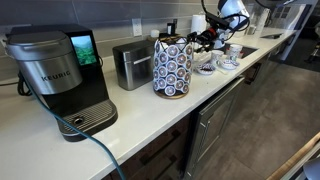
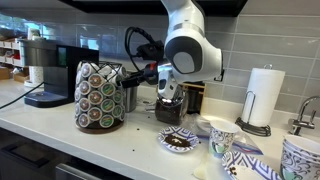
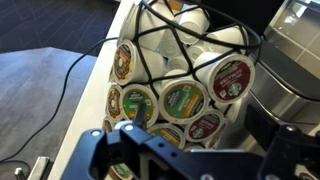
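A tall wire carousel [image 1: 172, 70] full of coffee pods stands on the counter, and it also shows at the left in exterior view 2 [image 2: 98, 97]. My gripper is open in the wrist view, with its dark fingers spread at the bottom of the picture and the pods beyond them. Several round pod lids, among them a green and orange one [image 3: 184, 99] and a dark red one [image 3: 230, 79], face the camera. No pod shows held between the fingers. In exterior view 1 the arm reaches in from the far right, behind the carousel.
A Keurig coffee maker [image 1: 62, 82] stands at the near left, and a stainless steel canister [image 1: 133, 64] sits against the wall. Right of the carousel are a patterned plate [image 2: 179, 139], cups [image 2: 222, 137] and a paper towel roll [image 2: 263, 97]. Bare counter [image 1: 140, 110] lies before the carousel.
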